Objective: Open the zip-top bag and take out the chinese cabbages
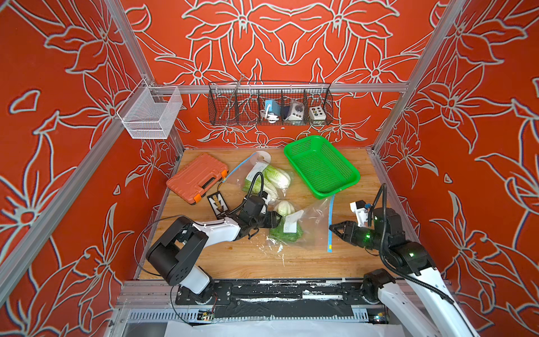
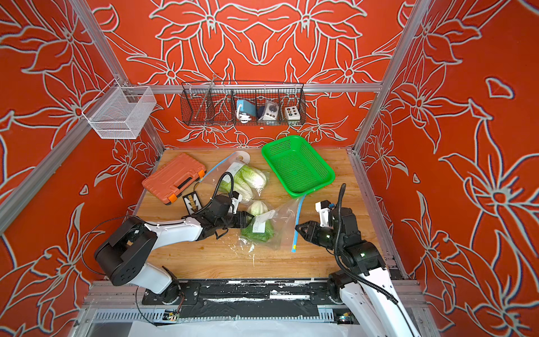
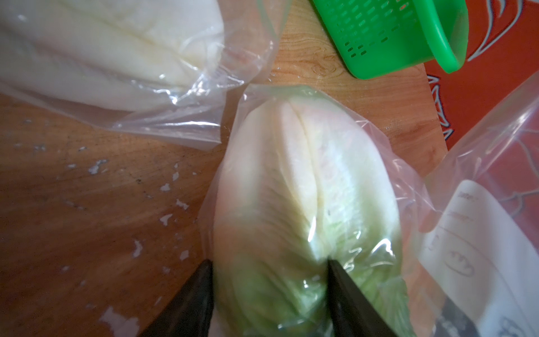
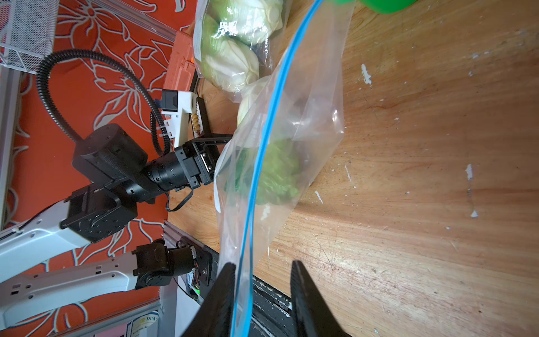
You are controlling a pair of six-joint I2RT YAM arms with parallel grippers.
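A clear zip-top bag [image 1: 308,230] with a blue zip strip [image 4: 264,140] holds a Chinese cabbage [image 3: 303,185] on the table, white end toward the back. My left gripper is shut on the bagged cabbage from the left. My right gripper is part open at the bag's right end, the zip strip running between or just behind its fingertips; whether it touches it I cannot tell. A second bag with cabbages [image 1: 269,179] lies behind.
A green basket [image 1: 351,179] stands at back right. An orange case [image 1: 196,177] and a small dark-framed object [image 1: 216,203] lie at left. Bare table lies in front of the bag. A wire rack [image 1: 241,106] hangs on the back wall.
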